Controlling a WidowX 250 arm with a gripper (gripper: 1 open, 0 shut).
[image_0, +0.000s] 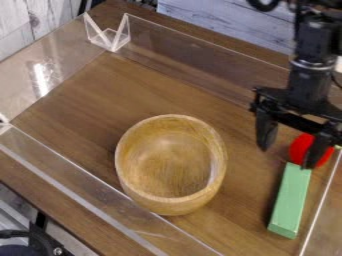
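My black gripper (290, 134) is at the right side of the view, open, its fingers low around a red round object (310, 149), which is partly hidden behind them. Just below that lies a long light green block (290, 200). A wooden bowl (171, 201) stands empty at the lower middle, left of the gripper.
The brown table (114, 85) has clear room at upper left and middle. Clear plastic walls edge it along the back and the lower left, with a clear bracket (107, 32) at the back left corner.
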